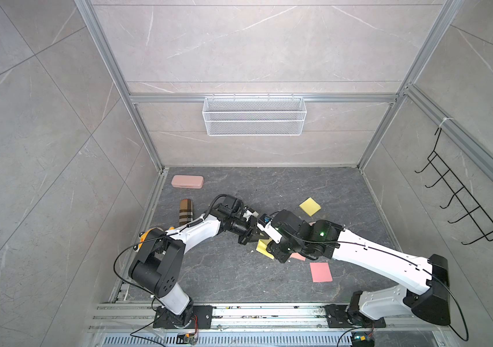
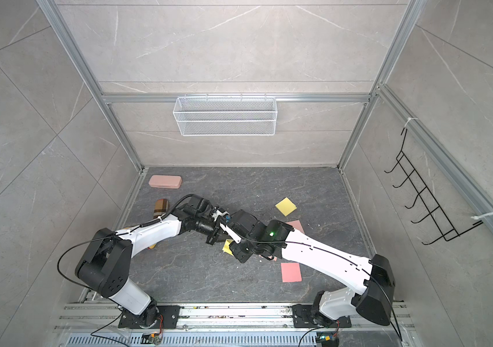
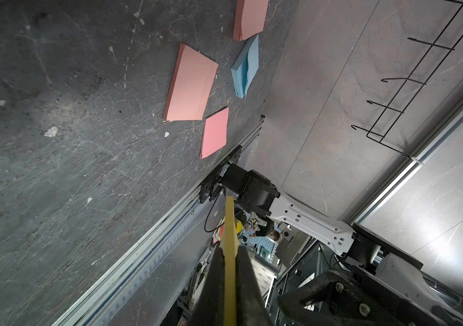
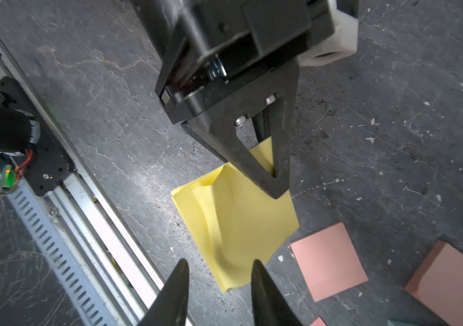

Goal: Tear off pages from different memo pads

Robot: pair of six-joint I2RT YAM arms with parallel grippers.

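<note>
A yellow memo pad is pinched at its upper edge by my left gripper; it appears edge-on as a yellow strip in the left wrist view. Its top sheet is creased and lifted along one side. In the right wrist view my right gripper stands open over the pad's lower part, nothing visible between its fingers. Other pads lie on the floor: a salmon one (image 3: 190,87), a pink one (image 3: 215,133), a blue one (image 3: 246,65), another salmon one (image 3: 250,19), and a second yellow one (image 1: 310,206).
A pink case (image 1: 187,181) and a brown striped object (image 1: 185,211) lie at left. A wire basket (image 1: 254,116) hangs on the back wall, a black hook rack (image 1: 460,193) on the right wall. The two grippers are very close together. An orange object lies on the floor at left, partly hidden by my left arm.
</note>
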